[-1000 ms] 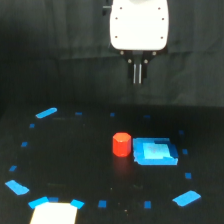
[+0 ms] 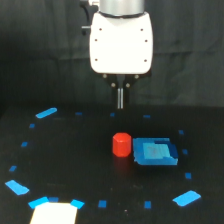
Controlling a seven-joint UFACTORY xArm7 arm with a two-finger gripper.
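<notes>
My gripper (image 2: pixel 120 99) hangs from the white arm end (image 2: pixel 121 45), its slim fingers pointing down and close together. Whether they are open or shut is too small to tell, and no object shows at their tips. Some way below them, a red block (image 2: pixel 122 145) with a rounded or many-sided outline stands on the dark table. Just right of the block lies a shallow blue tray (image 2: pixel 139 160), with a lighter blue flat piece (image 2: pixel 158 151) inside it. The gripper touches neither block nor tray.
Blue tape strips (image 2: pixel 46 113) and small blue squares mark the black table. A cream-coloured object (image 2: pixel 54 213) is cut off by the bottom edge at left. The table's left and centre-front areas look clear.
The arm and gripper have moved left and lower in the view, from above the tray to above the red block. Block and tray have stayed put.
</notes>
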